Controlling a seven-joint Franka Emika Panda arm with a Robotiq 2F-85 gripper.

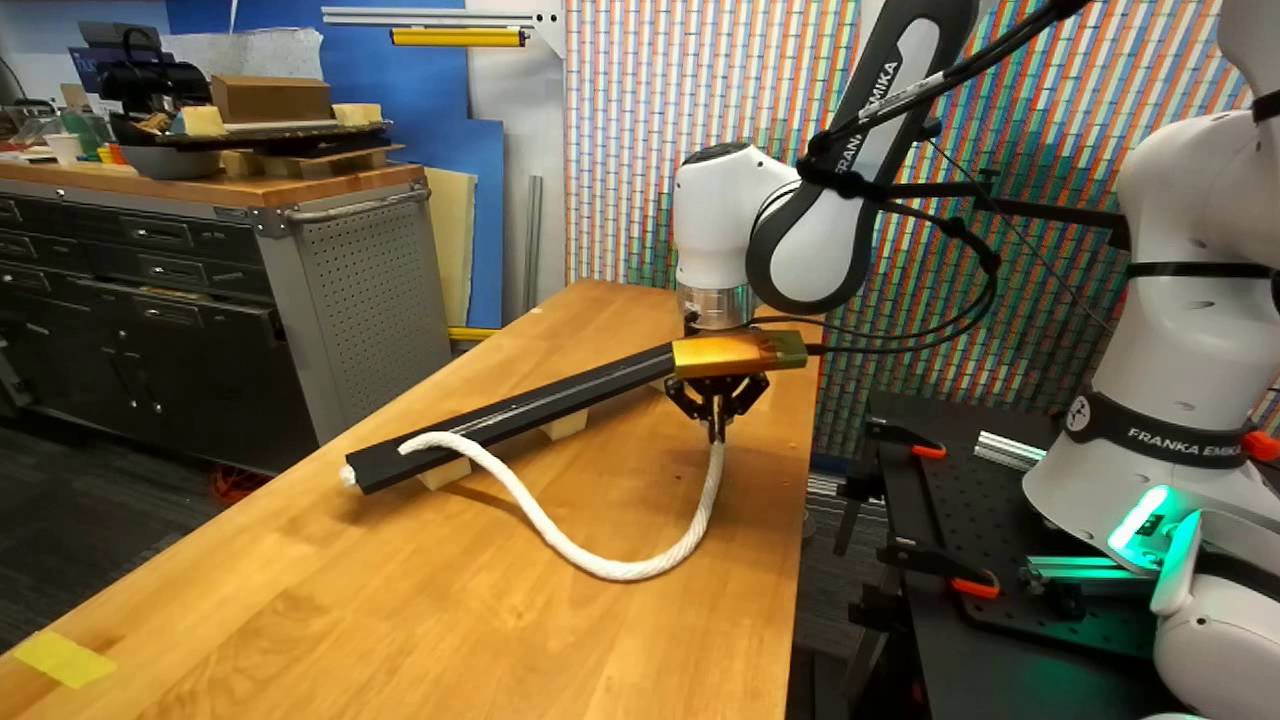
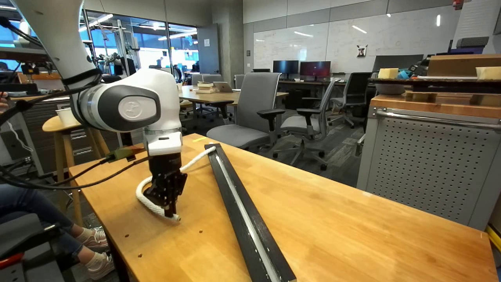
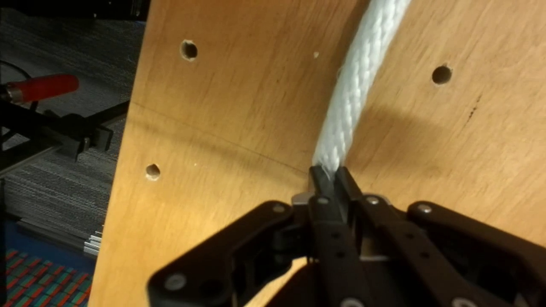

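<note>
A thick white rope (image 1: 626, 568) curves across the wooden table, one end attached at the near end of a long black beam (image 1: 516, 410). My gripper (image 1: 717, 434) is shut on the rope's other end. In the wrist view the fingertips (image 3: 318, 176) pinch the white rope (image 3: 353, 87) between them, and it runs up and away from the fingers. From the other side, the gripper (image 2: 170, 212) is low over the table, with a short rope tip (image 2: 175, 217) poking out past the fingers. The beam (image 2: 246, 211) lies beside the gripper, apart from it.
Small pale blocks (image 1: 564, 424) prop up the beam. The wooden table (image 1: 396, 612) is bare toward the front, apart from a yellow tape strip (image 1: 65, 659). Its edge lies close to my gripper, with a red-handled clamp (image 3: 53, 88) beyond.
</note>
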